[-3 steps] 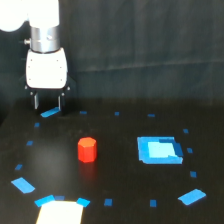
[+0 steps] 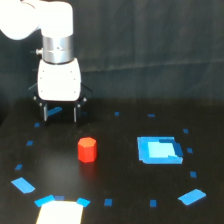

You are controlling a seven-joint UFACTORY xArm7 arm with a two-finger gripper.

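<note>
A red block (image 2: 87, 149) with a hexagonal outline rests on the dark table, left of the middle. Behind it and to its left, at the far side, hangs the white arm with my gripper (image 2: 60, 114). Its thin dark fingers are spread apart and nothing shows between them. To the right of the red block lies a blue square tray or frame (image 2: 142, 150) with a white patch inside; the red block is well apart from it.
Blue tape strips (image 2: 192, 197) and small blue marks are scattered over the table. A pale object (image 2: 60, 213) is cut off by the bottom edge. Between the red block and the blue square the table is clear.
The arm and gripper have moved to the right and a little lower in the view. The red block and the blue square have stayed where they were.
</note>
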